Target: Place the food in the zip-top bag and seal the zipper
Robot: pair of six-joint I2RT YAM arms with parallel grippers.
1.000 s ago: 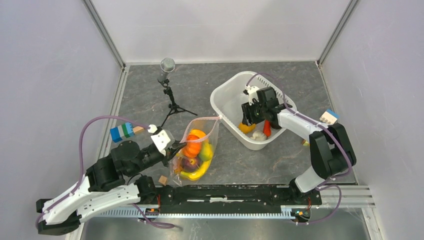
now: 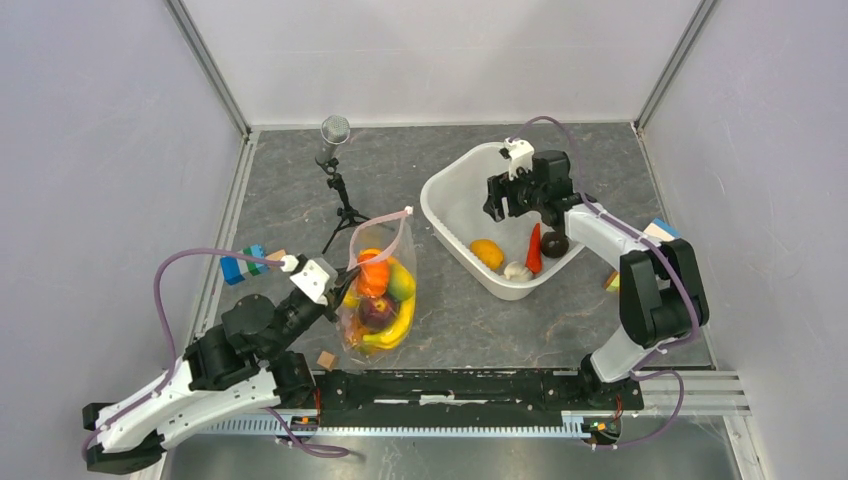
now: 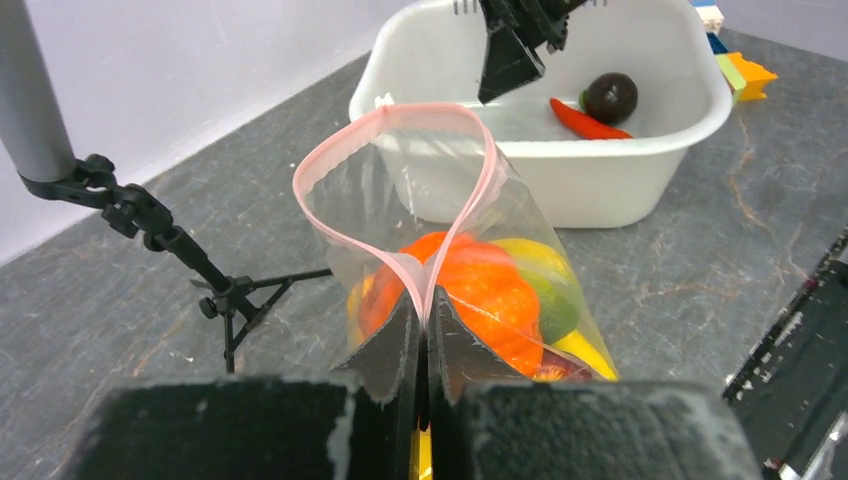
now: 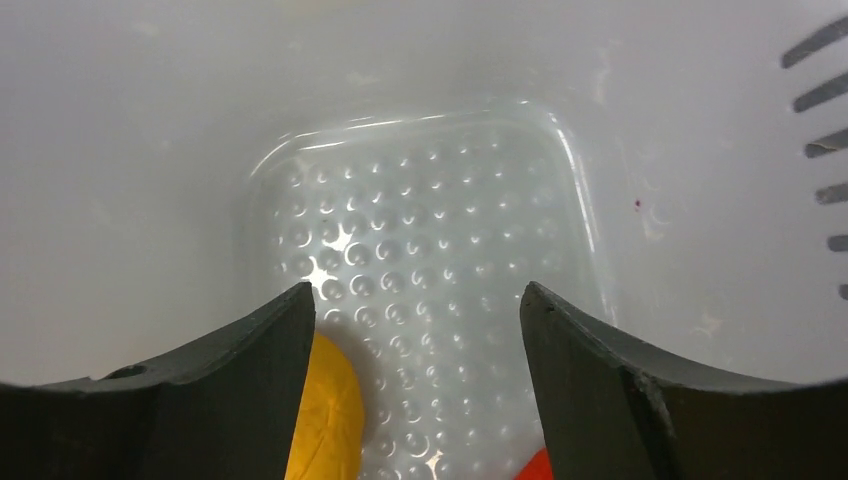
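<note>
The clear bag (image 2: 408, 262) stands on the table with its pink zipper edge (image 3: 487, 170) gaping. Inside it show an orange pumpkin (image 3: 482, 290), a green mango-like fruit (image 2: 401, 282), a dark purple fruit (image 2: 377, 312) and a yellow banana (image 2: 397, 328). My left gripper is shut on the near edge of the bag's mouth. Over the white basin my right gripper (image 2: 499, 197) hangs open, nothing between its fingers. In the basin lie a yellow-orange fruit (image 2: 487, 253), a garlic bulb (image 2: 517, 271), a red pepper (image 2: 534, 249) and a dark round fruit (image 2: 554, 244).
The white basin's rim (image 2: 449, 240) rises right of the bag. A small tripod (image 2: 344, 211) stands behind the bag. Coloured blocks (image 2: 243, 265) sit at left, and a wooden block (image 2: 326, 360) lies by the bag. Open table shows between basin and front rail.
The left gripper has drawn the bag's mouth to the left. My right gripper has risen from beside the yellow-orange fruit toward the back of the basin and is empty.
</note>
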